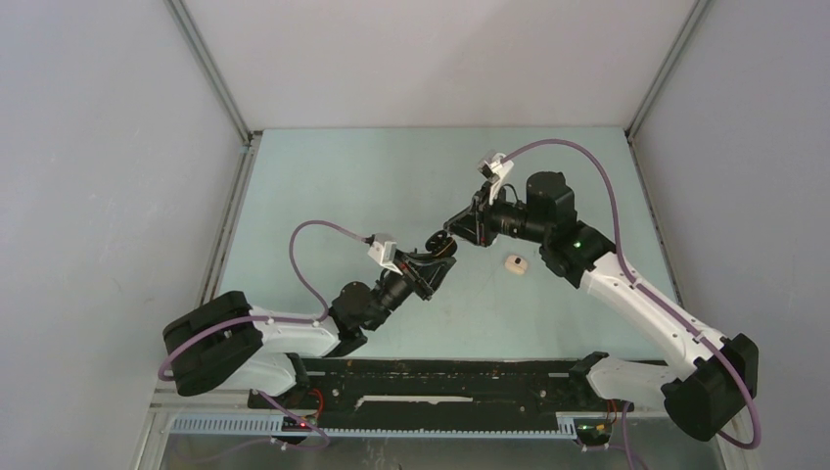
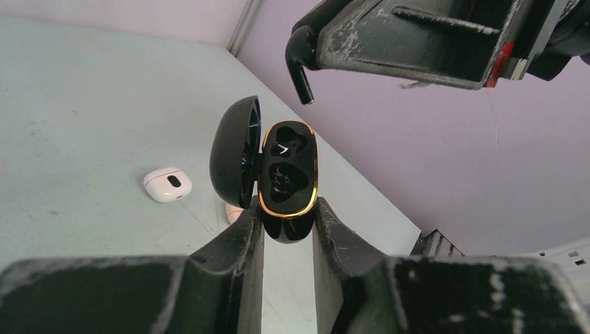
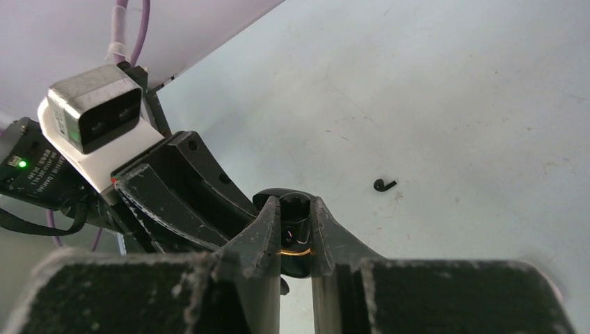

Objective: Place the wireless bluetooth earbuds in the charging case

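Note:
My left gripper is shut on a glossy black charging case [image 2: 286, 170] with a gold rim, held upright with its lid [image 2: 231, 149] open to the side. My right gripper [image 1: 452, 231] is shut on a black earbud [image 2: 300, 69], which hangs stem down just above the case in the left wrist view; in the right wrist view it largely hides between the fingertips, over the case. Another black earbud [image 3: 379, 185] lies on the table.
A white case [image 2: 164, 186] and a pale pink case [image 1: 516, 264] lie on the pale table [image 1: 343, 166]. Walls and rails border the table; its back and left are clear.

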